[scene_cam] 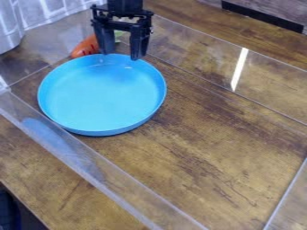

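My black gripper (121, 43) hangs at the top centre, over the far rim of a round light blue plate (100, 97). Its two dark fingers stand apart, with no object clearly visible between them. An orange carrot-like object (85, 47) lies behind the plate at the left, partly hidden by the plate and close to the gripper. Something small and green shows behind the gripper.
Clear plastic walls (74, 162) border the wooden work surface (210, 153). A white object (10, 25) stands at the upper left. The middle and right of the wood are otherwise bare.
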